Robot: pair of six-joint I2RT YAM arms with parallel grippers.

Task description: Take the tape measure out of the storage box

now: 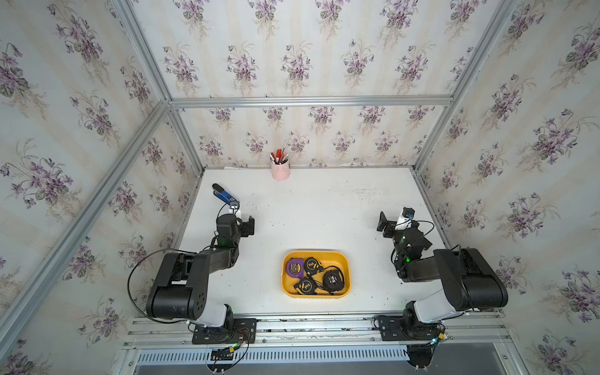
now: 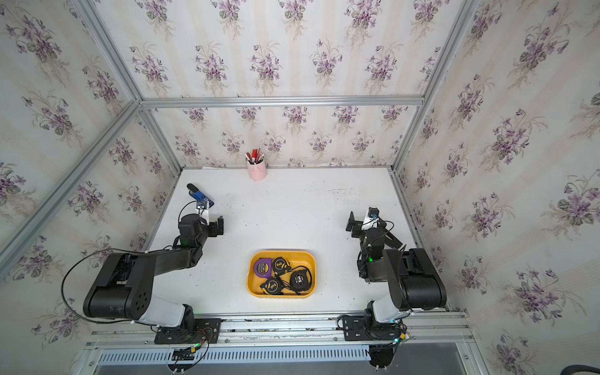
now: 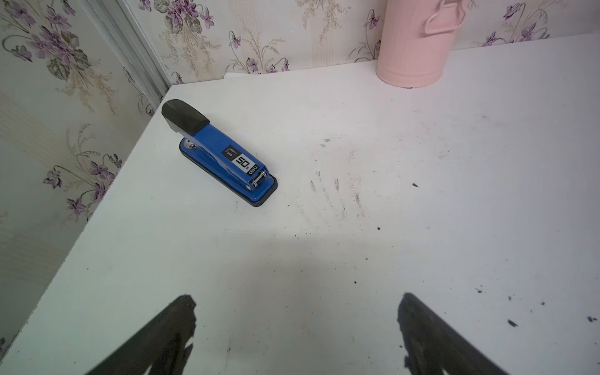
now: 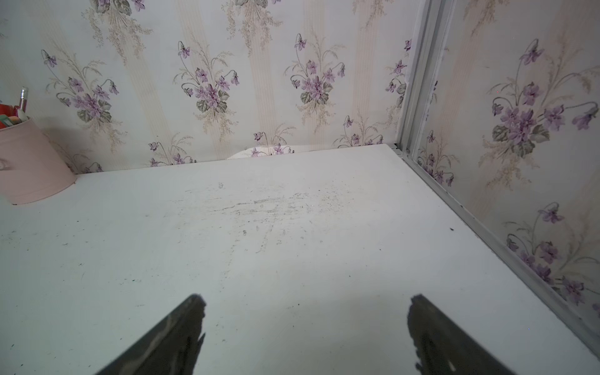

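Note:
A yellow storage box (image 1: pixel 346 289) stands at the table's front middle. Inside it lie a purple tape measure (image 1: pixel 294 267) at the back left and several black ones, among them a black tape measure (image 1: pixel 305 285) at the front left and a larger round one (image 1: pixel 333 280) with a strap at the right. Left of the box and well apart from it, my left gripper is open over bare table. On the far right side my right gripper is open too, its fingers wide apart with nothing between them. Neither wrist view shows the box.
A blue stapler (image 3: pixel 228 156) lies at the back left, beyond my left gripper. Against the back wall stands a pink pen holder (image 1: pixel 280 171) with pens. The table (image 1: pixel 325 212) between the arms and behind the box is clear.

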